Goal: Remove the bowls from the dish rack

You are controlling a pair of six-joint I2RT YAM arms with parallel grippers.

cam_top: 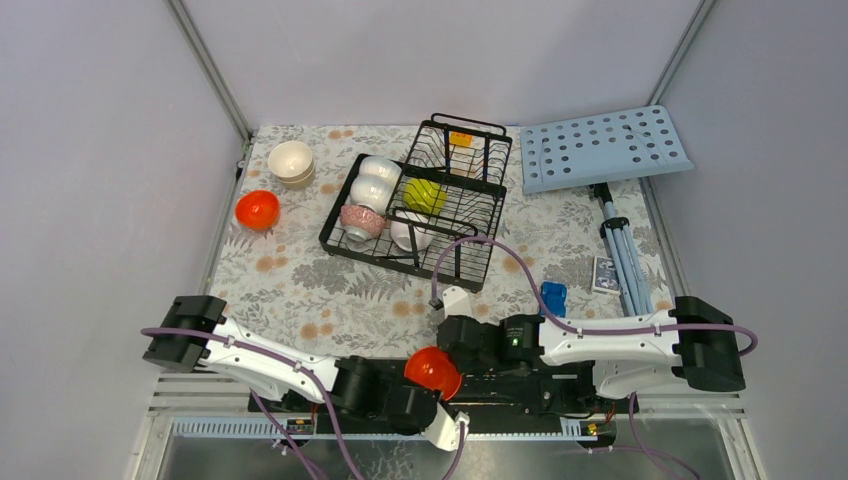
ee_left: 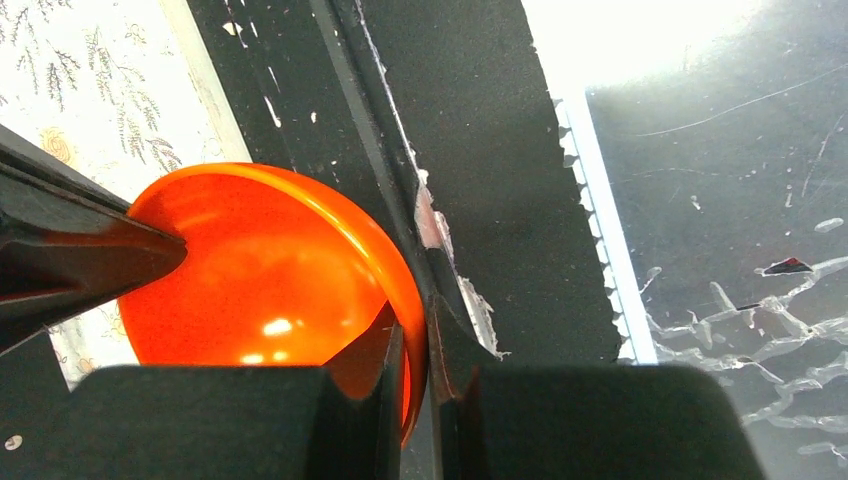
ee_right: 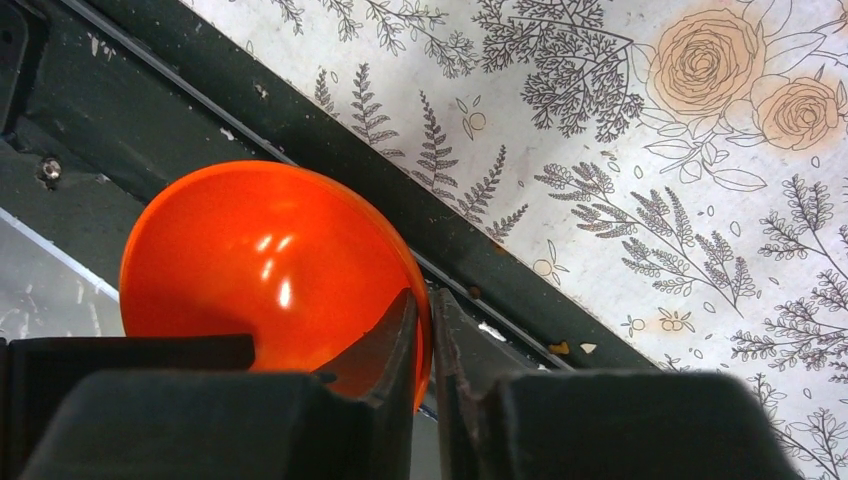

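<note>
An orange bowl [cam_top: 433,370] hangs over the table's front edge between both arms. In the left wrist view, my left gripper is shut on its rim, one finger inside and one outside. My right gripper has its fingers on either side of another part of the rim; how tightly they close on it is not clear. The dish rack [cam_top: 388,262] holds white bowls [cam_top: 371,193], a pink patterned bowl [cam_top: 361,221], another white bowl [cam_top: 408,234] and a yellow-green bowl [cam_top: 424,196]. At the table's left sit a second orange bowl [cam_top: 257,209] and stacked cream bowls [cam_top: 291,160].
A blue perforated panel [cam_top: 605,148] juts over the table's back right, with a folded tripod [cam_top: 622,255] below it. A small blue item [cam_top: 553,297] lies beyond the right arm. Clear tablecloth [cam_top: 290,290] spreads between the rack and the left arm.
</note>
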